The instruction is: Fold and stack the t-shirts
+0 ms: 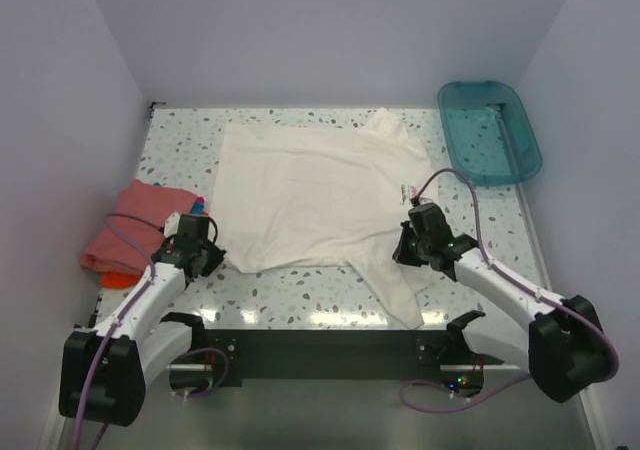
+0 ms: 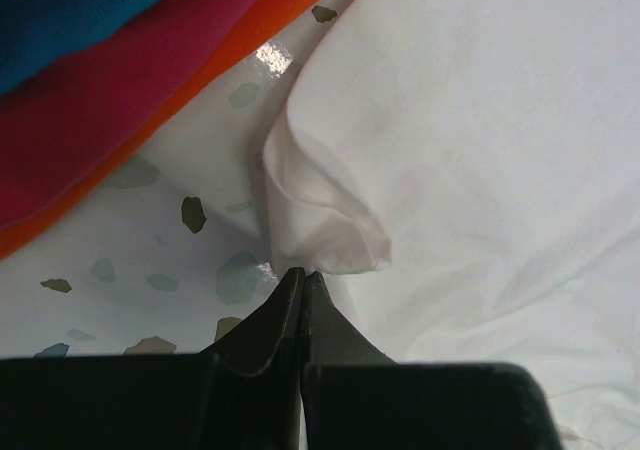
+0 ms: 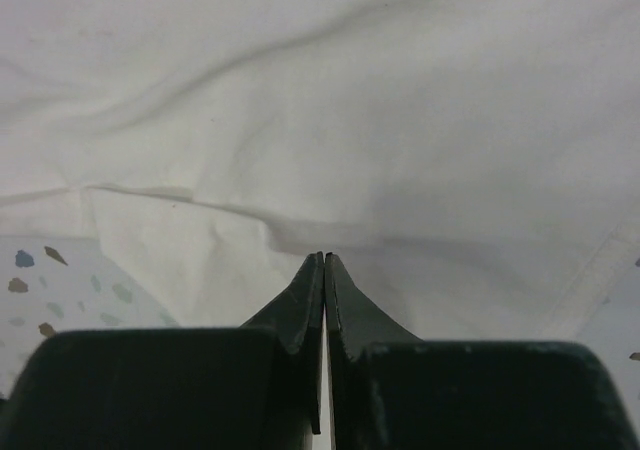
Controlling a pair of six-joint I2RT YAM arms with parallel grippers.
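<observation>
A white T-shirt (image 1: 310,185) lies spread over the table, one sleeve reaching toward the front edge at the right. In the left wrist view, the tips of my left gripper are shut on the shirt's folded corner (image 2: 325,232). My right gripper is shut with nothing between its fingers, over the shirt near the sleeve. A fold edge (image 3: 180,201) of the white cloth runs up to the left of its tips in the right wrist view, outside the fingers.
Stacked folded shirts, salmon-coloured on top (image 1: 140,220), sit at the left beside my left arm. An empty teal bin (image 1: 462,135) stands at the back right. Bare speckled tabletop (image 1: 270,303) shows along the front.
</observation>
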